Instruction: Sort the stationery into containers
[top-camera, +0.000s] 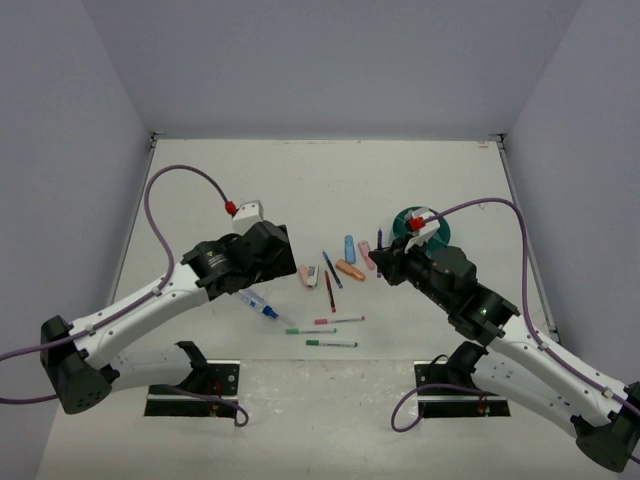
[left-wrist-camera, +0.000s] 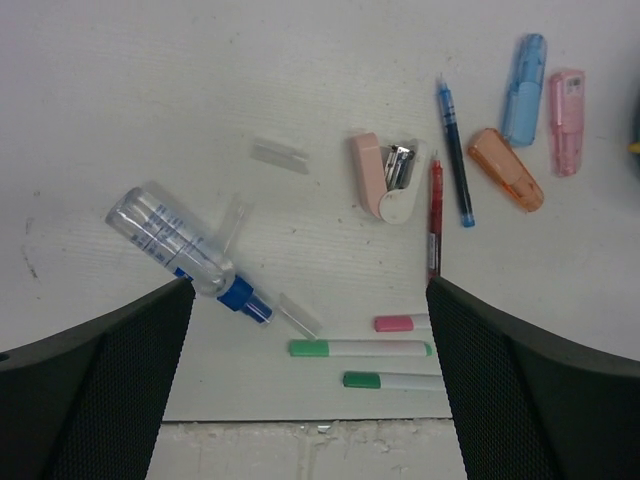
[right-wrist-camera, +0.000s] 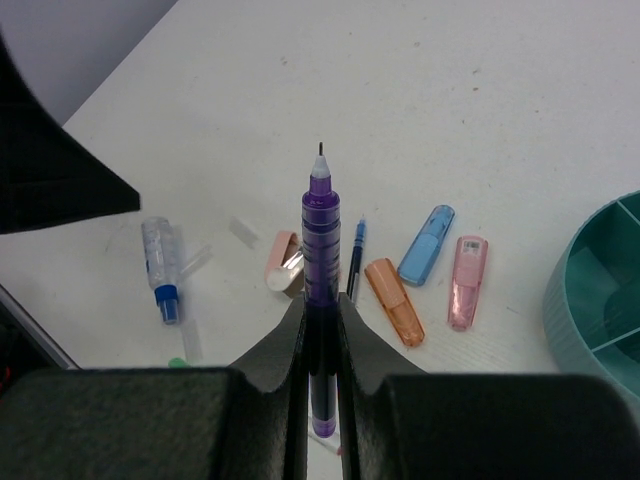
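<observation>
A purple pen (right-wrist-camera: 321, 240) stands upright, tip up, with my right gripper shut on it, raised above the table. Beside it in the right wrist view is the teal divided container (right-wrist-camera: 575, 310). My left gripper is open over the table, nothing between its fingers. On the table lie blue (left-wrist-camera: 525, 90), pink (left-wrist-camera: 567, 122) and orange (left-wrist-camera: 507, 170) highlighters, a blue pen (left-wrist-camera: 456, 152), a red pen (left-wrist-camera: 435, 220), green markers (left-wrist-camera: 360, 348) (left-wrist-camera: 395, 381), a pink marker (left-wrist-camera: 402, 323) and a pink-and-white sharpener-like item (left-wrist-camera: 385, 178).
A clear bottle with a blue cap (left-wrist-camera: 175, 238) lies on the left side of the table. Clear strips (left-wrist-camera: 280, 155) are scattered near it. The back of the white table (top-camera: 320, 180) is bare.
</observation>
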